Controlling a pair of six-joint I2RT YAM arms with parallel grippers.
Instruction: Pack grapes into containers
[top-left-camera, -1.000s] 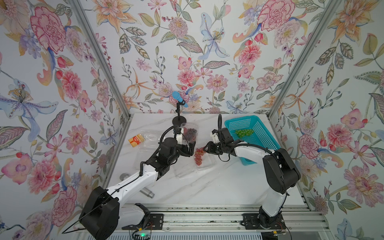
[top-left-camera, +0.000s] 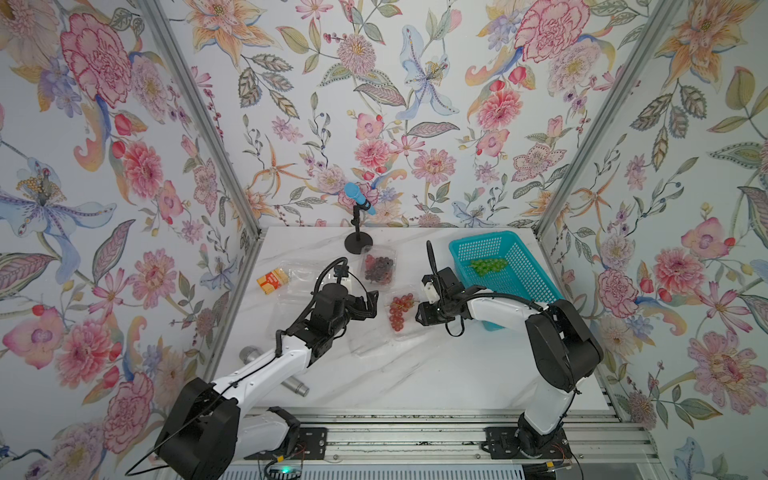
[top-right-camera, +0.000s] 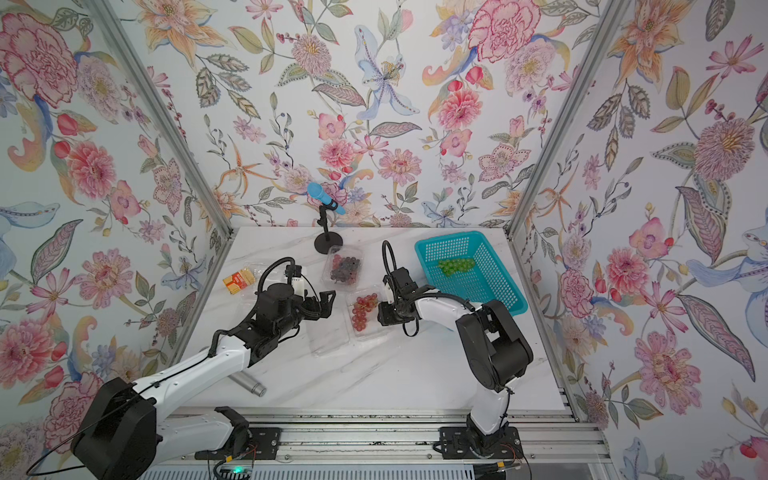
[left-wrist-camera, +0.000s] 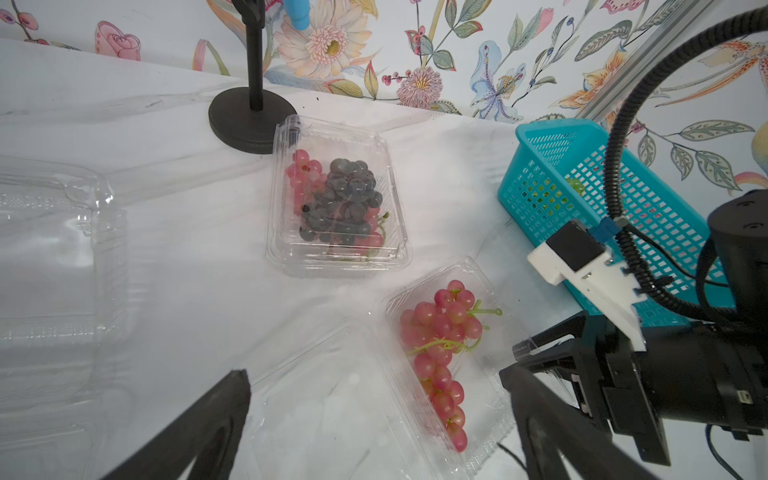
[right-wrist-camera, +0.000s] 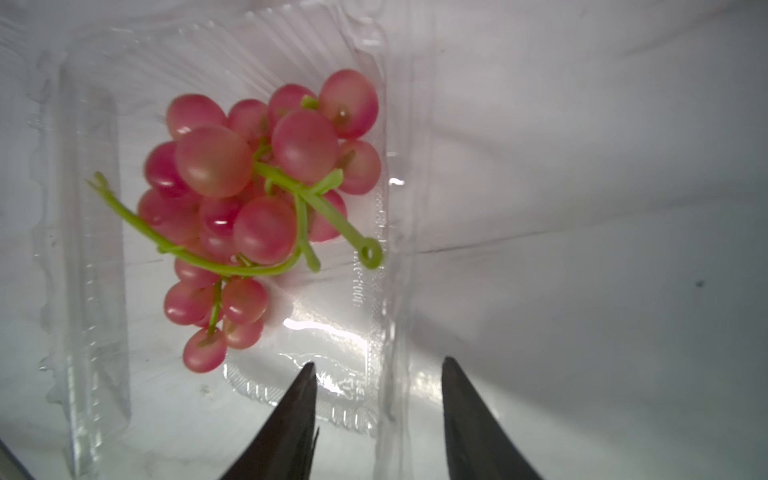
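Observation:
A bunch of red grapes (right-wrist-camera: 248, 200) lies in an open clear container (right-wrist-camera: 336, 336), whose flat lid (left-wrist-camera: 344, 400) spreads to the left. Over the container's right wall hangs my right gripper, its fingers apart and part open, with no grape between them. Whether they touch the wall is hard to tell. My left gripper is wide open and empty, left of the grapes and above the lid. Green grapes (top-left-camera: 489, 265) lie in the teal basket (top-left-camera: 534, 272). Behind, a closed clear container (left-wrist-camera: 340, 192) holds dark and red grapes.
More empty clear containers (left-wrist-camera: 48, 264) stand at the left. A black stand (top-left-camera: 358, 242) with a blue device is at the back. An orange packet (top-left-camera: 273, 280) and a metal cylinder (top-left-camera: 294, 386) lie left. The front table is clear.
My right gripper has drawn back to the right, toward the container's right side. My left gripper has shifted slightly left, away from the grapes. The red grapes stay put.

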